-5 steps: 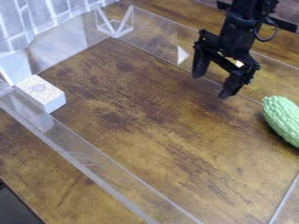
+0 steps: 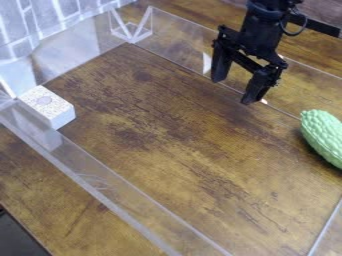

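Note:
My black gripper (image 2: 238, 80) hangs at the upper right of the camera view, over the back of the clear-walled wooden workspace, its fingers open with nothing visible between them. A white block (image 2: 47, 108) with a round pattern sits at the left. A green, bumpy, elongated object (image 2: 322, 135) lies at the right edge, below and to the right of the gripper and apart from it.
Clear plastic walls (image 2: 120, 198) border the wooden floor (image 2: 181, 170), whose middle and lower part are bare. A translucent pale corrugated material is at the top left, outside the walls.
The gripper has moved slightly left and up over the last second. The white block and green object have stayed where they were.

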